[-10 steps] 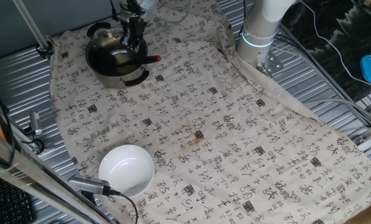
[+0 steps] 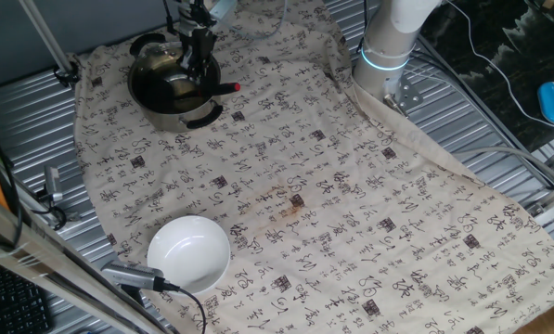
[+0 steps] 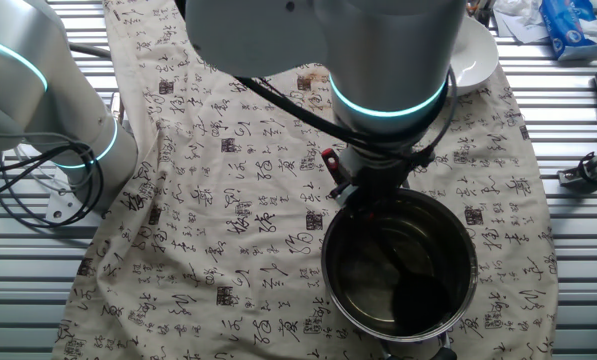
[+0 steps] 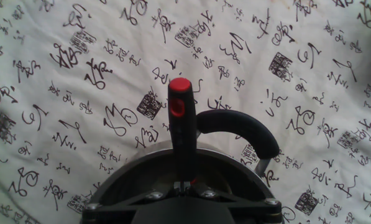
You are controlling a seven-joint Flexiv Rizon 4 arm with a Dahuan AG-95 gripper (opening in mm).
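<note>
A steel pot with black side handles stands on the patterned cloth, toward the back left in exterior view 1. Inside it rests a black ladle, its handle leaning over the rim and ending in a red tip. My gripper points down over the pot, close to the ladle's handle. From the wrist view, the handle runs down toward the middle of the gripper. Dark fingers against the dark pot hide whether they touch the handle and how the fingers stand.
A white bowl sits near the front left of the cloth, beside a grey camera on a post. Between pot and bowl the cloth is clear. A blue packet lies by the bowl's far side.
My gripper has shifted very slightly over the pot, seemingly downward. Pot, ladle and bowl look unmoved.
</note>
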